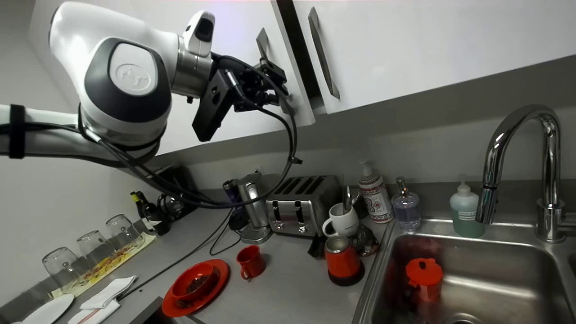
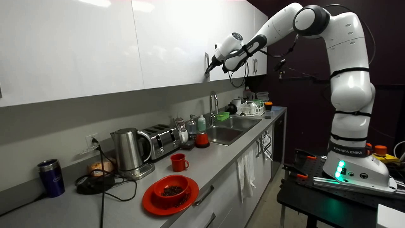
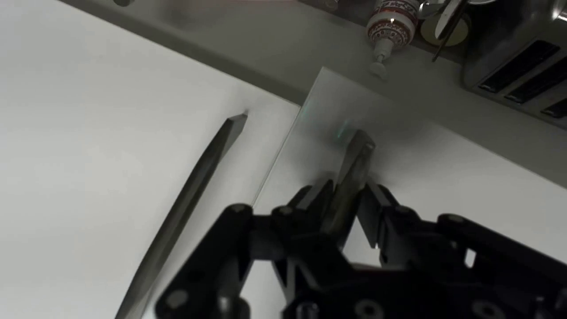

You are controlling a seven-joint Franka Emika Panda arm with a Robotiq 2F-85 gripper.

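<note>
My gripper is shut on the metal bar handle (image 3: 359,149) of a white upper cabinet door (image 3: 452,180), near the handle's lower end. The held door (image 1: 248,121) stands ajar: in exterior view 1 a dark gap (image 1: 300,51) separates it from the neighbouring door (image 1: 432,48). That neighbour has a similar handle (image 1: 322,54), free of my gripper. In exterior view 2, the gripper (image 2: 208,71) is small and high at the cabinet front. The inside of the cabinet is too dark to make out.
On the counter below stand a toaster (image 1: 294,208), a white mug (image 1: 341,220), a red cup (image 1: 251,262) and a red bowl (image 2: 171,190) on a red plate (image 2: 146,201). The faucet (image 1: 551,162) rises beside the sink (image 1: 486,259). A cable loop (image 1: 294,129) hangs from the arm.
</note>
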